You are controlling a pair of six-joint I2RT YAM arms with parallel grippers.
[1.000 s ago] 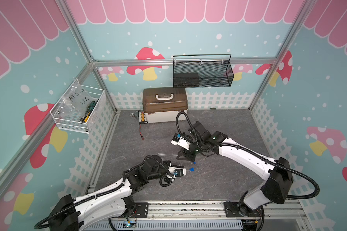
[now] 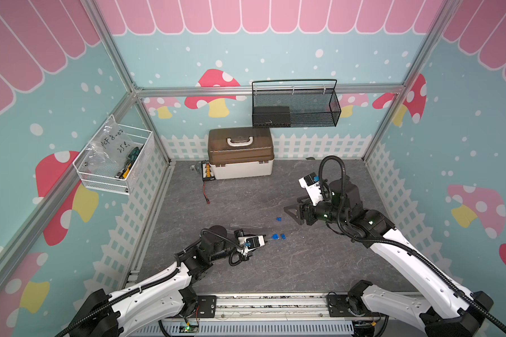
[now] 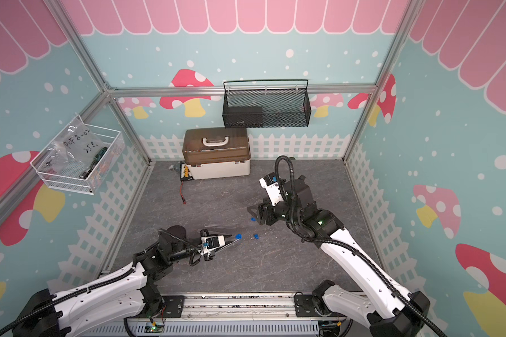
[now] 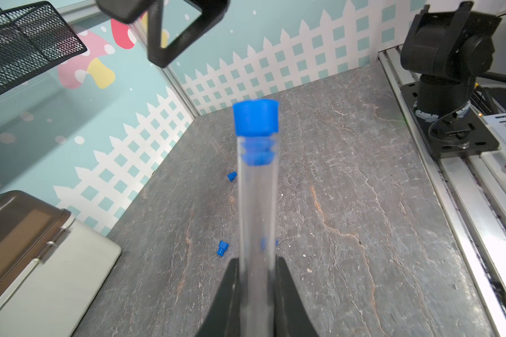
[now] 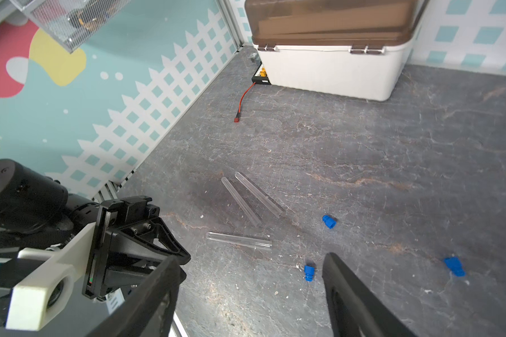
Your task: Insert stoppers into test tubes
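Note:
In the left wrist view, my left gripper is shut on a clear test tube. A blue stopper sits in the tube's mouth, its ribbed lower part inside the glass and its wider cap on top. My right gripper stands wide open, clear of the tube, with nothing held between its fingers. Three loose tubes lie on the table in the right wrist view: one tube, a second beside it, a third nearer. Loose stoppers lie right of them: one stopper, another nearer, and a third farther right.
A brown-lidded toolbox stands at the back wall, with a small battery and red wire to its left. A black mesh basket and a white wire basket hang on the frame. The right of the table is clear.
My right gripper has moved away from the capped tube, back and to the right. My left gripper has shifted slightly, still gripping the tube.

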